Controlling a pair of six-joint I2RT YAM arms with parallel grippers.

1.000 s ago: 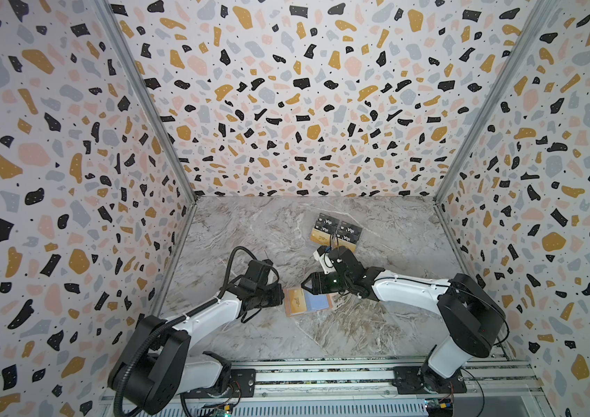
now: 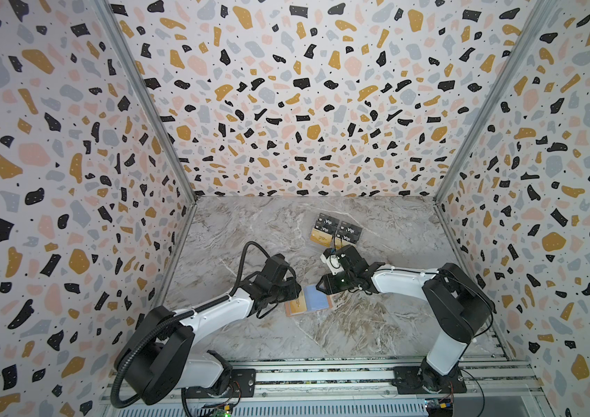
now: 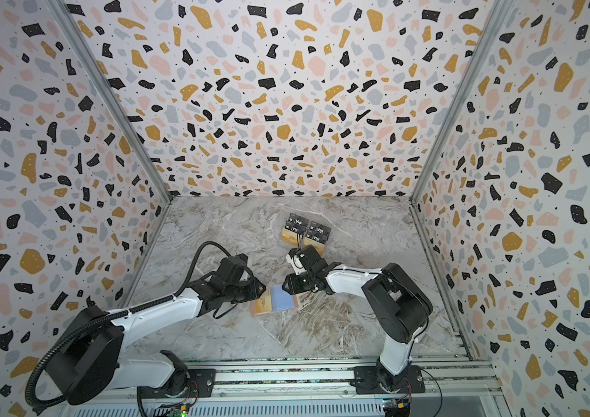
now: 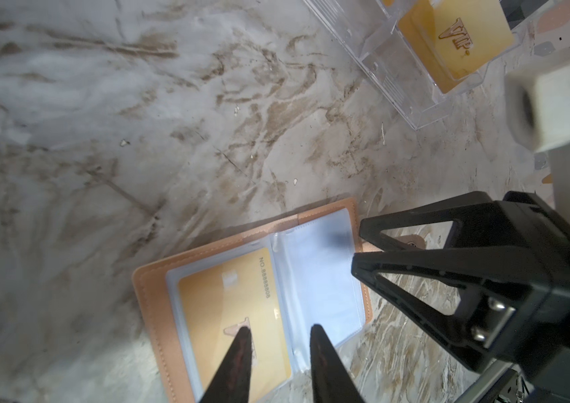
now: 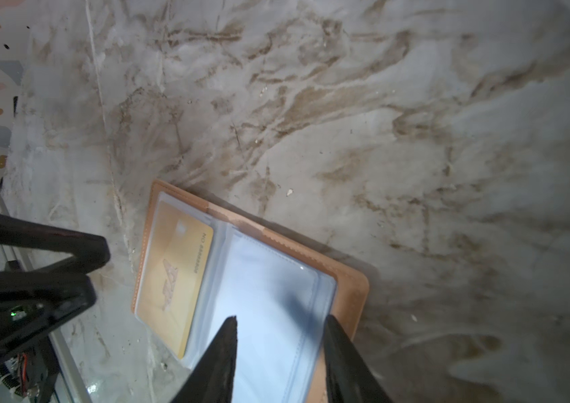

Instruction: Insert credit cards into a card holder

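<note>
The tan card holder (image 4: 154, 315) lies unfolded on the marble table. A gold card (image 4: 234, 322) sits in its left clear pocket; the right pocket (image 5: 268, 295) shows only a pale blue-white surface. Over the gold-card side and the middle fold hovers my left gripper, fingers part open, nothing visible between the fingers. My right gripper is part open above the right pocket, one finger near that pocket's outer edge, and seems to hold nothing. Whether its tips touch the holder, I cannot tell. Black and gold cards (image 2: 325, 226) stand in clear trays behind.
The clear tray (image 4: 392, 87) with cards stands beyond the holder, close behind the right arm. Both grippers are near each other over the holder. Bare marble (image 2: 246, 222) lies to the left, and more is free at the right.
My left gripper has moved right, from beside the holder to over its gold-card half. The right gripper has shifted slightly right, toward the holder's outer edge. The holder and trays look unmoved.
</note>
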